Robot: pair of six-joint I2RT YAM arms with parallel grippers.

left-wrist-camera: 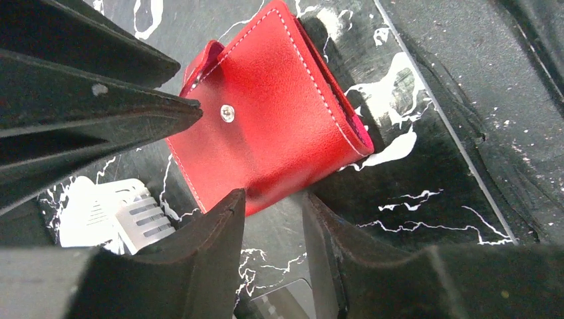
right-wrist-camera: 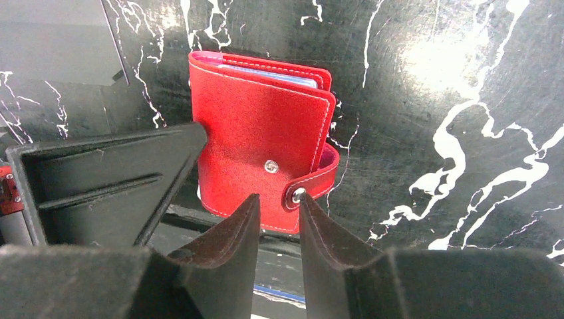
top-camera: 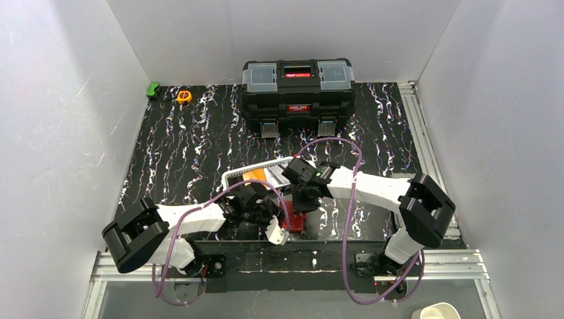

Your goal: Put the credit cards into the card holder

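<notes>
The red card holder lies folded on the dark table near its front edge, between my two grippers. A pale blue edge shows inside its open side in the right wrist view. Its strap stands out from the cover, unfastened, with the snap close to the fingertips of my right gripper. That gripper is partly open, with a gap between its tips. My left gripper is also partly open, its tips at the holder's near edge; whether they touch it I cannot tell.
Behind the grippers, a white basket holds an orange item and white ones, partly covered by the arms. A black toolbox stands at the back. Purple cables loop over both arms. The table's back left is mostly clear.
</notes>
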